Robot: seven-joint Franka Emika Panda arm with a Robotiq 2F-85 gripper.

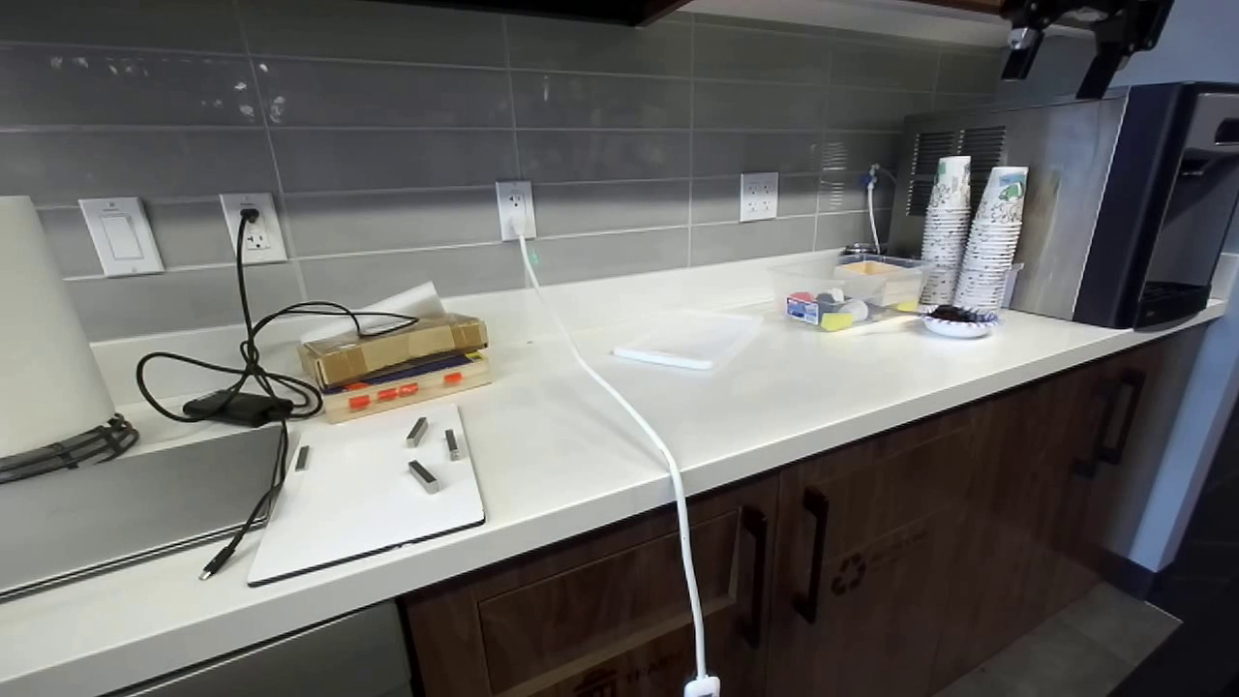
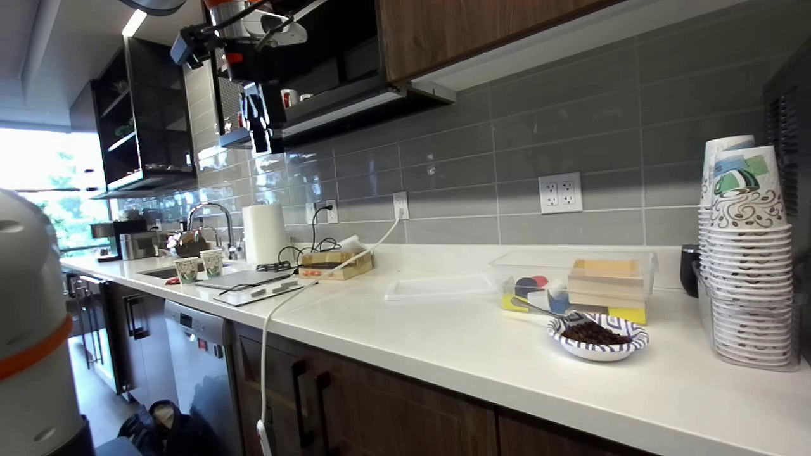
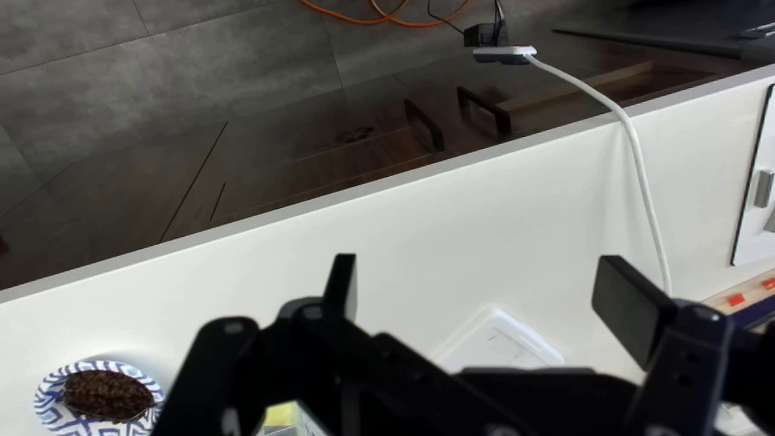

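High above the counter, my gripper stands open, its two black fingers wide apart with nothing between them. Only its lower part shows at the top right of exterior view 1, and in exterior view 2 the gripper [image 2: 262, 137] hangs at the upper left. On the counter sits a patterned bowl [image 2: 608, 350] of dark brown bits, with a fork [image 2: 543, 308] reaching over its rim. Behind it is a clear bin [image 2: 650, 282] holding colored items and a wooden block. A white board [image 1: 377, 517] carries several small metal bars [image 1: 423, 476]. A white tray lid [image 1: 664, 356] lies flat mid-counter.
A white cable [image 1: 633, 412] runs from the wall outlet across the counter and over its front edge. Stacked paper cups [image 2: 746, 281] stand at the right. Boxes [image 1: 401, 352] and a black cord [image 1: 246, 337] occupy the left. Free counter surrounds the tray lid.
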